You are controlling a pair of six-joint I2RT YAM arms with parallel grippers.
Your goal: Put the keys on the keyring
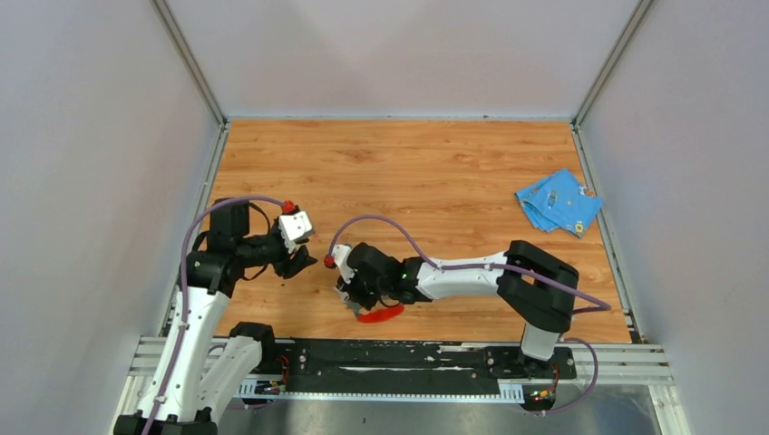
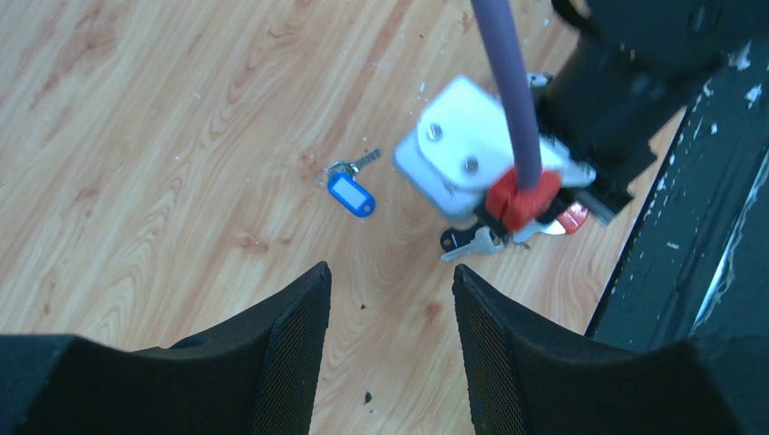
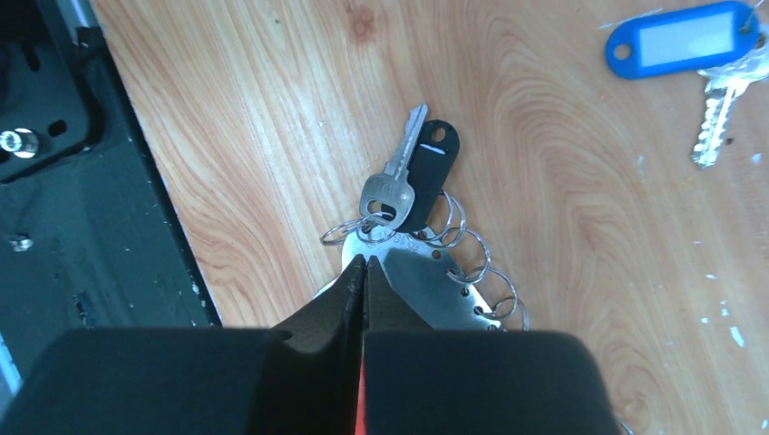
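Observation:
In the right wrist view a silver key (image 3: 395, 186) and black tag (image 3: 426, 181) lie on the wood at the end of a metal plate (image 3: 413, 281) with several rings (image 3: 474, 267) along its edge. My right gripper is shut over this plate, nothing visible between its fingertips. A key (image 3: 721, 118) with a blue tag (image 3: 682, 41) lies apart on the wood. My left gripper is open above the table, left of the right one. A red handle (image 1: 381, 314) shows beneath the right arm in the top view.
A folded blue cloth (image 1: 558, 204) lies at the right of the table (image 1: 408, 163). The back half is clear except for the blue cloth at the right. A black rail (image 1: 417, 358) runs along the front edge, close to the keys.

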